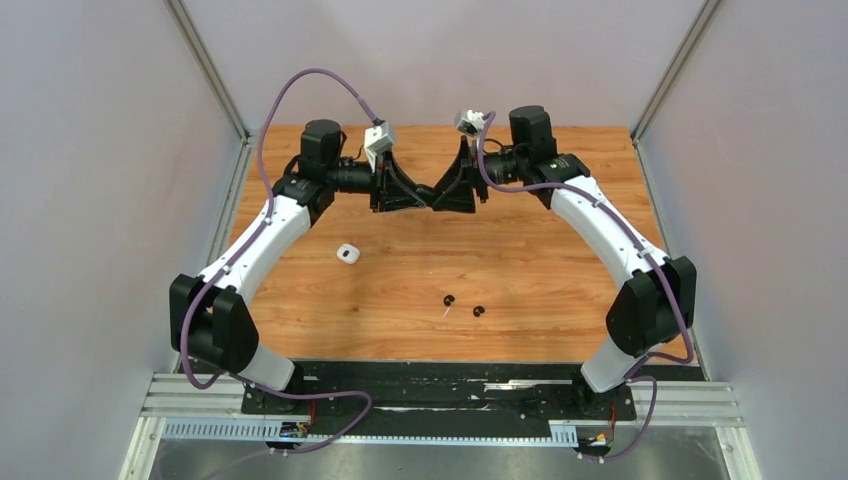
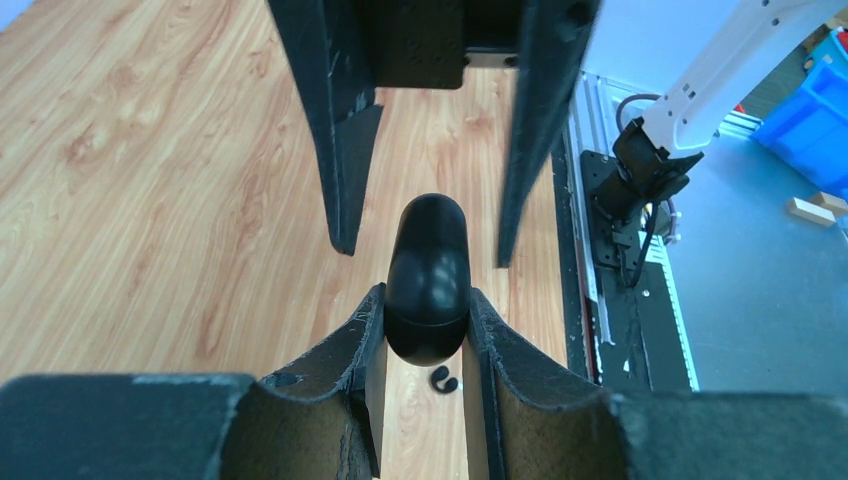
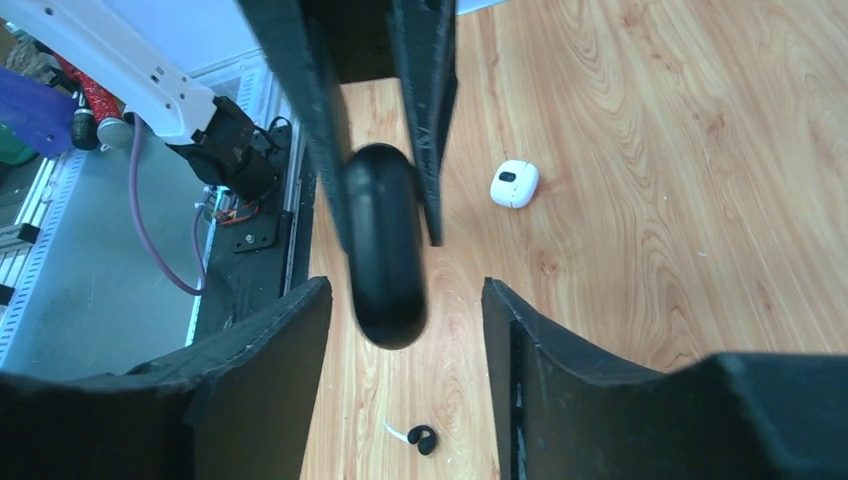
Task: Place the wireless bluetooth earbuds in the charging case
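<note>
High over the table, a glossy black rounded case (image 1: 426, 192) hangs between both arms. My left gripper is shut on the case, its fingers (image 2: 374, 315) pressing its near end. In the right wrist view, my right gripper is part open with the case between its fingers; gaps show on both sides. Two small black earbuds, one (image 1: 449, 300) with a pale streak beside it, lie on the table below. The case looks closed; its inside cannot be seen.
A small white rounded box (image 1: 348, 254) with a dark spot sits on the left of the wooden table. Most of the tabletop is bare. The two grippers are very close together, their fingers overlapping around the case.
</note>
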